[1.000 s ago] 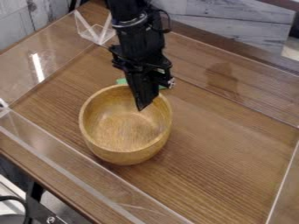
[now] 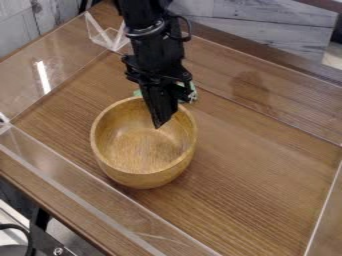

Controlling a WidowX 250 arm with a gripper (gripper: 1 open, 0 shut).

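Observation:
A yellow-tan round bowl (image 2: 142, 151) sits on the wooden table, left of centre. My black gripper (image 2: 162, 112) points down at the bowl's far rim, its tips at or just over that edge; it appears shut, and no object shows between its fingers. Behind the arm, a small green item (image 2: 187, 93) is partly hidden.
Bare wooden table (image 2: 261, 170) spreads to the right of the bowl and at the back left. A white marbled wall (image 2: 267, 25) closes off the back. A black cable (image 2: 14, 235) lies at the lower left corner.
The arm has shifted very slightly to the left at its upper part. The bowl looks unmoved.

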